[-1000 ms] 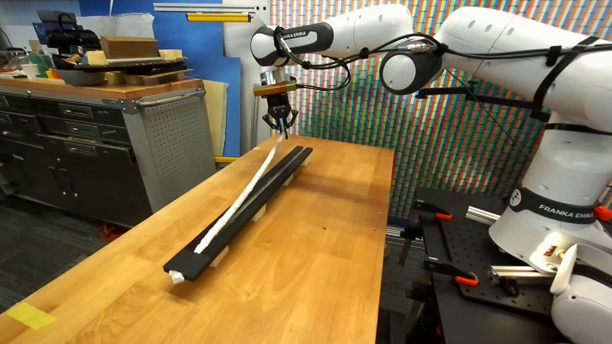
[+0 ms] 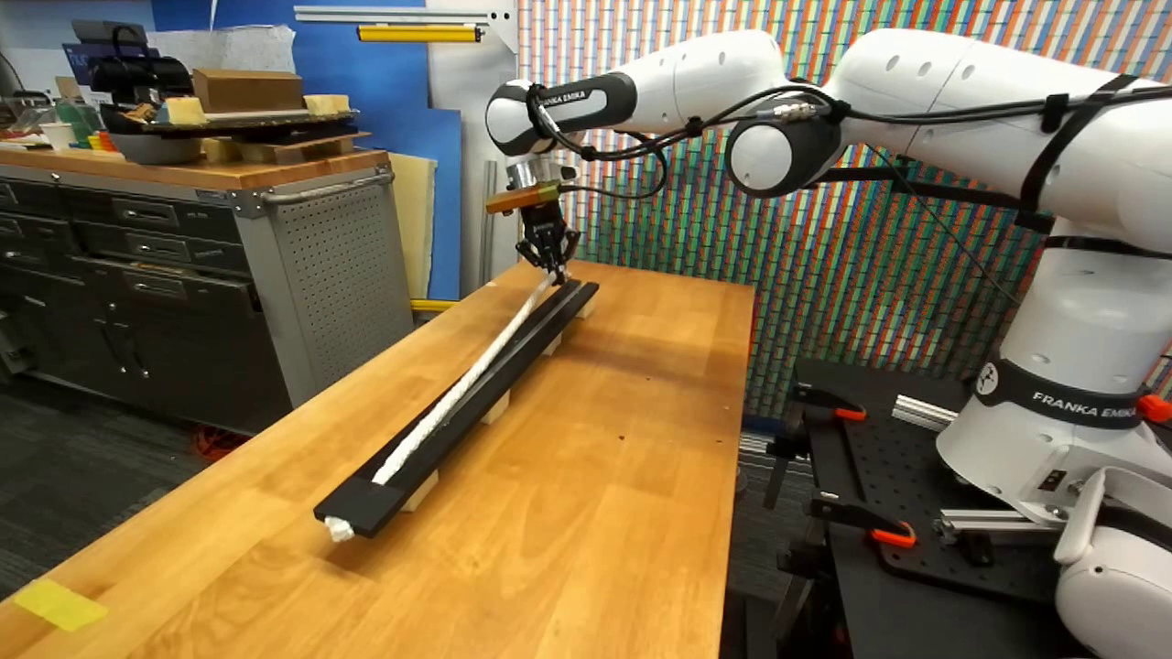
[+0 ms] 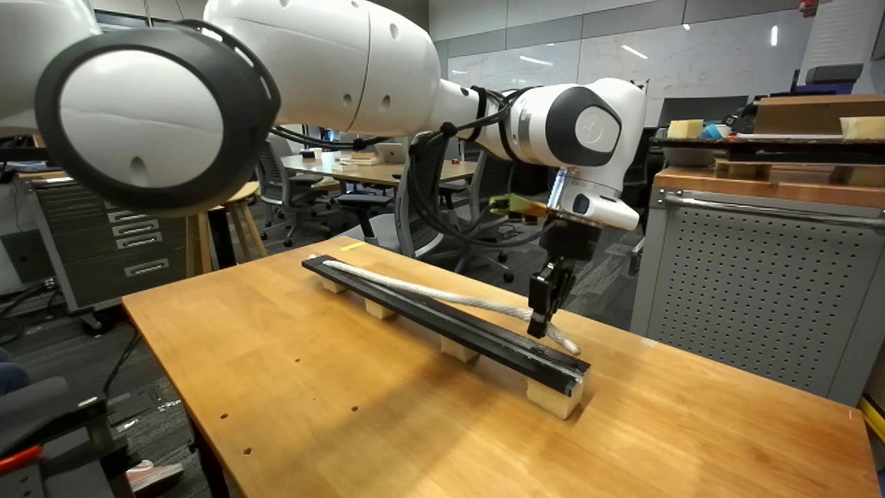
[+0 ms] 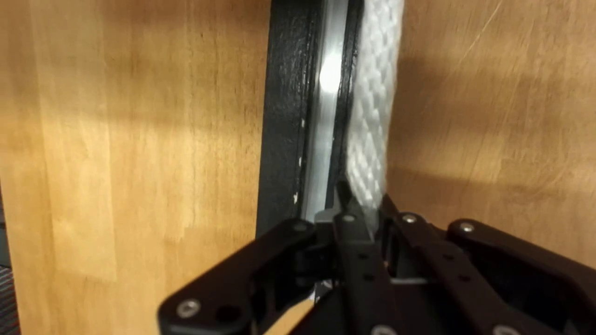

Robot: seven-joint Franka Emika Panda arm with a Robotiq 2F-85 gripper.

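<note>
A white braided rope runs along a black grooved channel. Its near end passes under a cross-piece at the channel's near end in exterior view 1, and a white tip pokes out beyond. At the far end my gripper is shut on the rope, low above the channel. In exterior view 2 a short tail of rope hangs past the fingers. From the wrist view, the rope lies to the right of the shiny groove, not in it, and enters between my fingertips.
Pale wooden blocks hold the channel off the wooden table. Much of the tabletop is bare. A metal cart with items on top stands beyond the table's left edge.
My gripper has come down and slightly right in exterior view 1, closer to the channel's far end. The rope in it now runs straighter and lower.
</note>
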